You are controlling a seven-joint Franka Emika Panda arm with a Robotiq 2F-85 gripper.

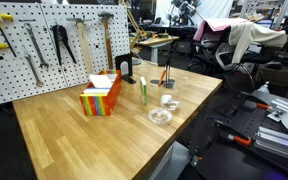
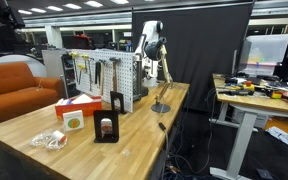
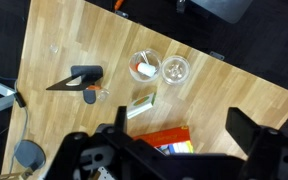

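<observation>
My gripper is open in the wrist view, its dark fingers wide apart, with nothing between them. It hangs high over the wooden table, looking down. Two clear round dishes stand side by side above it in that view: one dish (image 3: 175, 69) seems to have little in it, the other (image 3: 138, 73) has a small white item (image 3: 146, 70) in or at it. A small green-edged block (image 3: 140, 106) lies closer to the gripper. The striped box (image 1: 101, 94) with white contents stands on the table, partly behind the gripper in the wrist view.
A dark stand (image 3: 76, 78) sits left of the dishes in the wrist view. The pegboard (image 1: 54, 52) with hanging tools borders the table's back. In exterior view 2, the two clear round dishes sit near the small block and a dark stand. The table's near left part is bare in exterior view 1.
</observation>
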